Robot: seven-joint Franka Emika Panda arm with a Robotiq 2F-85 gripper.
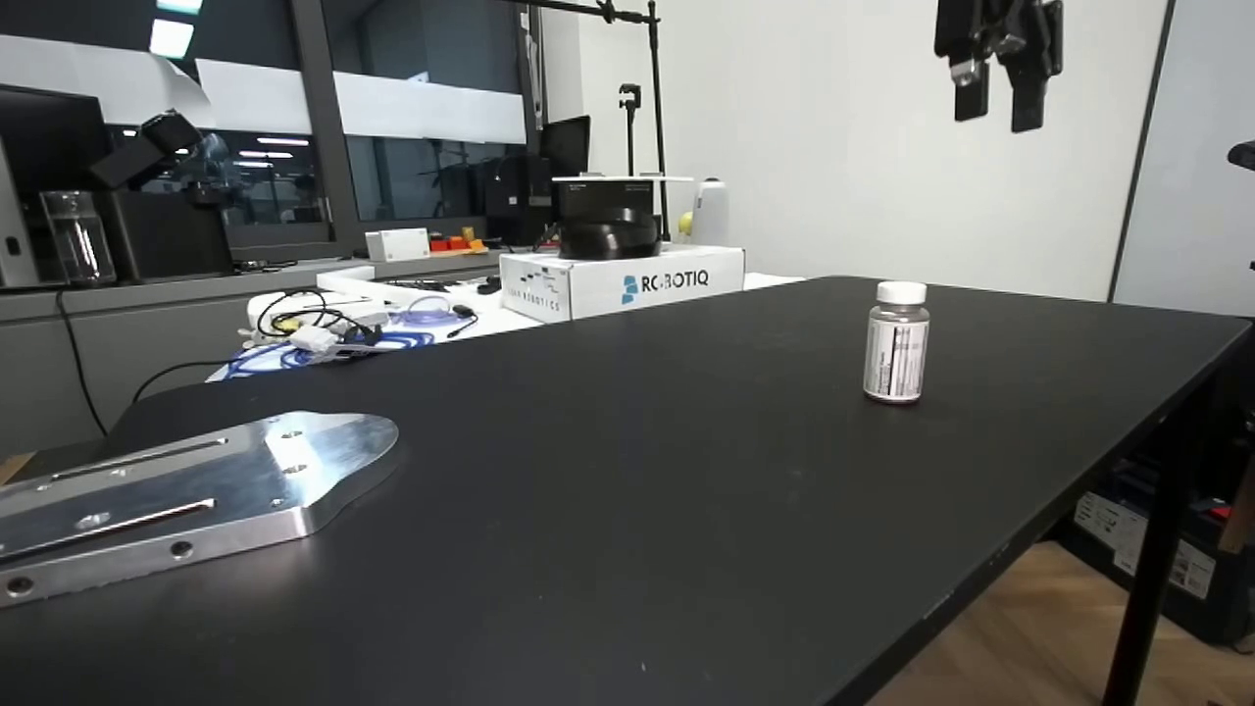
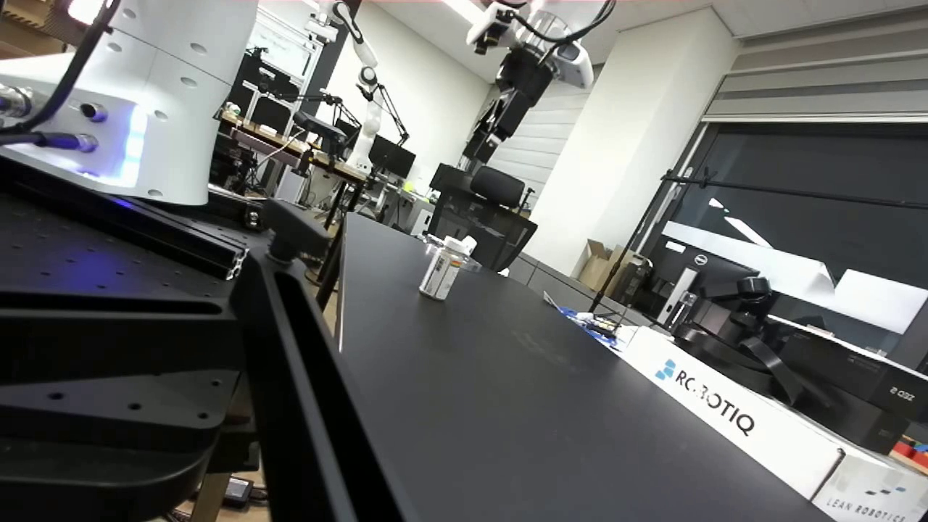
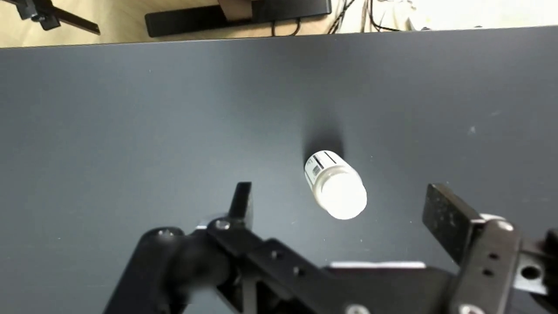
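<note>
A small clear bottle (image 1: 897, 343) with a white cap and a printed label stands upright on the black table, toward its right side in exterior view 1. High above the table hangs my gripper (image 1: 992, 108), open and empty, well clear of the bottle. From the wrist, the bottle (image 3: 341, 191) shows below and between the two spread fingers, a little beyond their tips. Exterior view 2 has the bottle (image 2: 441, 271) near the table's far end, with the gripper (image 2: 481, 156) up above it.
A metal plate (image 1: 200, 482) with slots lies at the table's left in exterior view 1. Behind the table is a white Robotiq box (image 1: 659, 280) with black gear on top, beside tangled cables (image 1: 329, 335). The table surface (image 1: 588, 506) around the bottle is clear.
</note>
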